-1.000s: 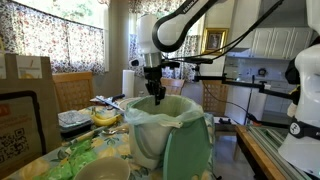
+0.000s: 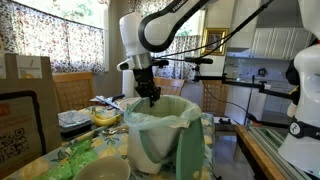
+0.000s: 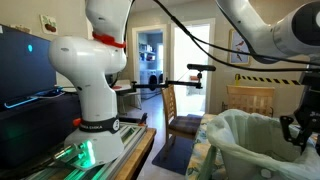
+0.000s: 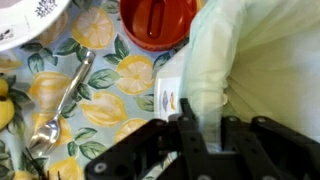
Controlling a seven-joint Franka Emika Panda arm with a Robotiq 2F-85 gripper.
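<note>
A white bin (image 2: pixel 148 148) stands on the patterned table, with a pale green liner bag (image 2: pixel 158 118) opened out over its rim. My gripper (image 2: pixel 152 98) is at the far side of the rim and shut on the bag's edge. In the wrist view, folded liner film (image 4: pixel 212 75) runs up from between the dark fingers. Exterior view 2 shows the arm's end above the bag (image 3: pixel 250 130). A long green flap of the liner (image 2: pixel 190 150) hangs down the bin's near right side. The fingertips themselves are partly covered by film.
A pale bowl (image 2: pixel 103 170) sits in front of the bin, beside a green packet (image 2: pixel 78 155). Near the gripper lie a spoon (image 4: pixel 62 105) and a red container (image 4: pixel 157 18). A cardboard box (image 2: pixel 20 120) stands at the left.
My gripper has shifted slightly left. The near edge of the liner has drawn inward, its right flap looks narrower, and more of the white bin shows.
</note>
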